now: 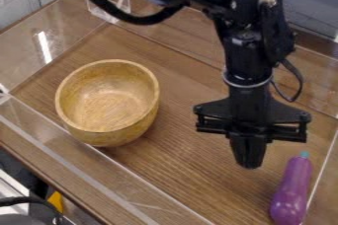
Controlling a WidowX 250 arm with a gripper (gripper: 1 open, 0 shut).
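Observation:
My gripper hangs from the black arm over the wooden table, right of centre, its narrow fingertips together with nothing visible between them. To its lower right lies a purple eggplant-like object, apart from the fingers. A yellow-tan bowl sits on the left of the table, well away from the gripper.
The table between bowl and gripper is bare, as is the area at the back. A pale rail or edge runs along the left side, and a dark cable and fitting show at the lower left corner.

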